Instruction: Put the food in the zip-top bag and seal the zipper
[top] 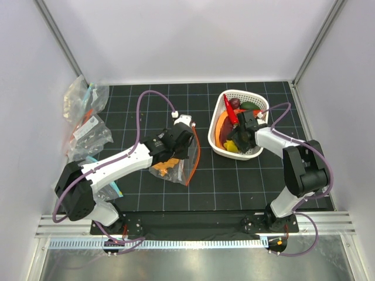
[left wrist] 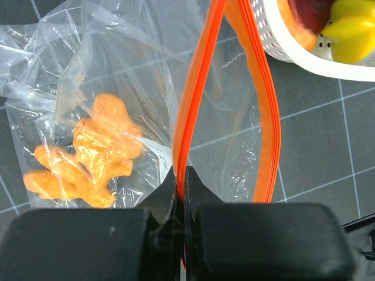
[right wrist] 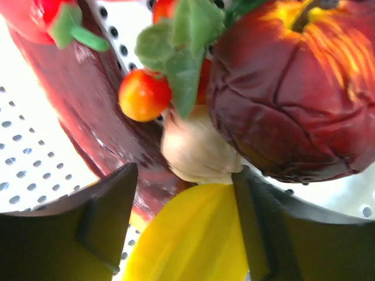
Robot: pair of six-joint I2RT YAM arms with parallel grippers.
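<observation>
A clear zip top bag [left wrist: 135,76] with an orange zipper edge [left wrist: 270,134] lies on the dark mat, its mouth spread apart. Orange food pieces [left wrist: 99,152] rest inside it. My left gripper is shut on one side of the bag's orange rim. In the white basket [top: 214,137], my right gripper reaches down with its fingers part open. Between its fingers stands a yellow food piece [right wrist: 193,234]; whether both fingers touch it I cannot tell.
Around the right gripper in the basket are a dark red round fruit [right wrist: 287,88], a red tomato [right wrist: 144,95] and a long purple vegetable [right wrist: 99,111]. Spare plastic bags [top: 88,126] lie at the left edge. The mat between bag and basket is clear.
</observation>
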